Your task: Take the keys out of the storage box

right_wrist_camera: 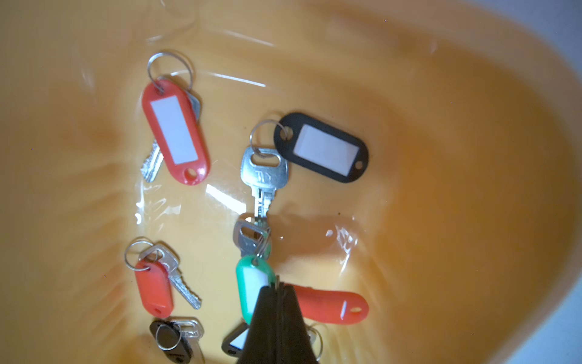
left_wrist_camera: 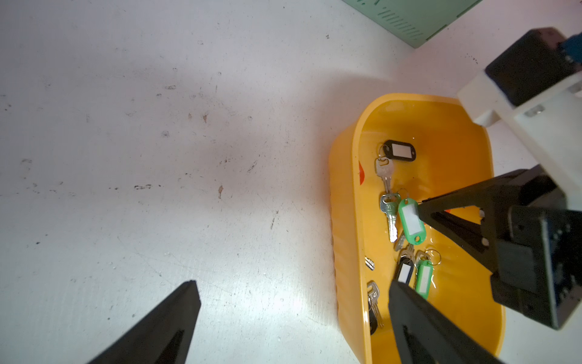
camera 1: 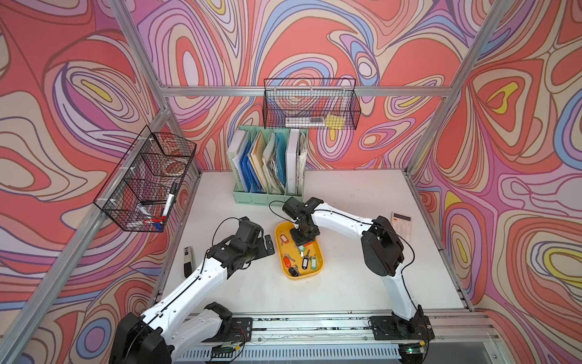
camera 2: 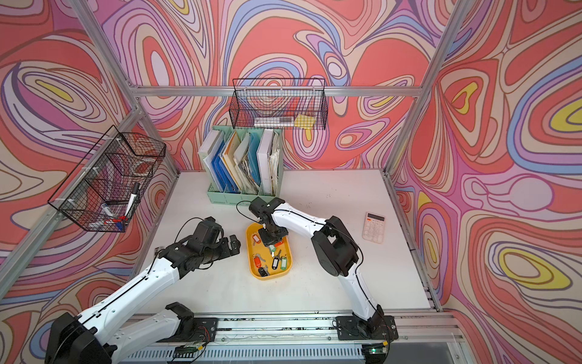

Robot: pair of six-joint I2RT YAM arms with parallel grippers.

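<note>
The yellow storage box [camera 1: 320, 265] stands on the table with several tagged keys in it. In the right wrist view, a red tag [right_wrist_camera: 175, 130] and a black tag [right_wrist_camera: 321, 148] lie on its floor. My right gripper reaches down into the box with its fingers together. Its tips meet the edge of a green key tag [right_wrist_camera: 247, 291]; whether that edge is pinched cannot be told. Behind the fingers lies another red tag [right_wrist_camera: 333, 305]. Outside the box, to its left, my left gripper is open and empty above the table.
A green file holder [camera 1: 266, 198] full of folders stands behind the box. A calculator [camera 1: 401, 226] lies at the right, a dark handheld object [camera 1: 188, 262] at the left. Wire baskets [camera 1: 312, 109] hang on the frame. Table space is free left and right of the box.
</note>
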